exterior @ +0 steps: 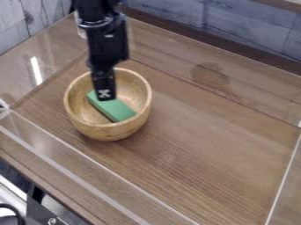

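A wooden bowl [125,128] sits on the left part of the wooden table, with a green block [111,107] lying inside it. My dark gripper [101,93] hangs over the back left of the bowl, above and behind the block. It looks shut, with nothing clearly held between its small fingertips.
The wooden table [217,141] is bare to the right of and in front of the bowl. Its left edge and a dark area with some black fittings show at the lower left.
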